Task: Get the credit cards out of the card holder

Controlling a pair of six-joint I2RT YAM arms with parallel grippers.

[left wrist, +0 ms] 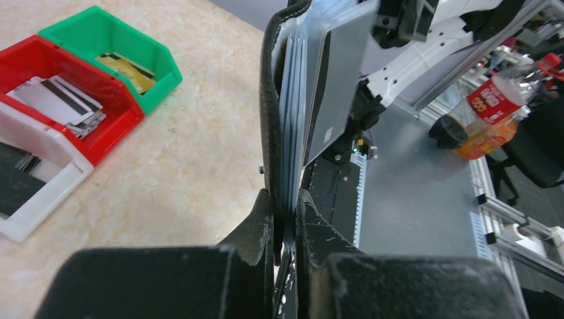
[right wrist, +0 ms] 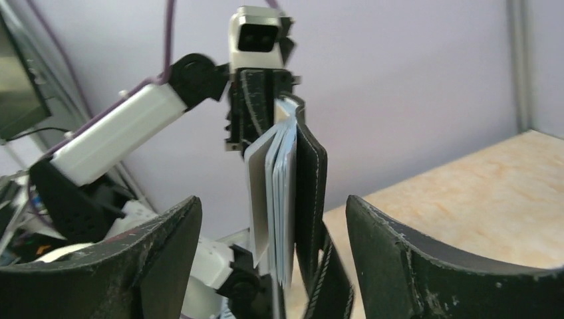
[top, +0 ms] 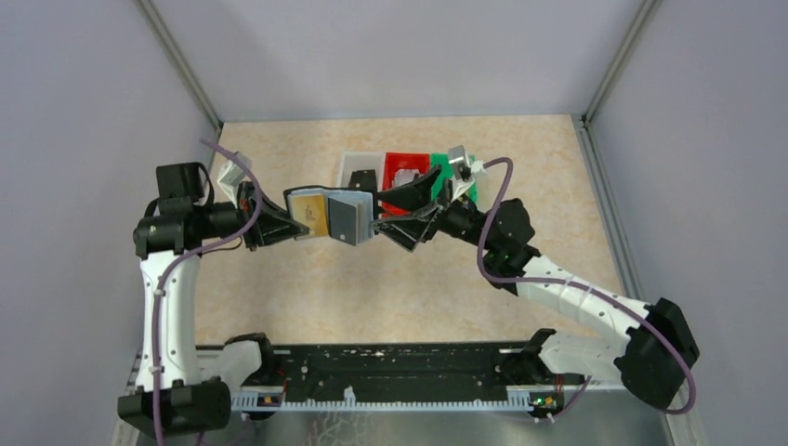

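Observation:
A black card holder [top: 344,216] with clear sleeves, a yellow card [top: 311,214] and a grey card hangs in the air above the table. My left gripper [top: 299,230] is shut on its left end; in the left wrist view the holder [left wrist: 273,113] rises upright from between the fingertips. My right gripper [top: 395,209] stands open at the holder's right end. In the right wrist view the layered sleeves and dark cover [right wrist: 309,199] stand between its spread fingers, apart from both.
White, red [left wrist: 120,136] and green [left wrist: 159,86] bins stand at the back of the table, holding a dark item and loose cards. The front of the tabletop [top: 390,297] is clear. Bottles [left wrist: 492,100] sit outside the work area.

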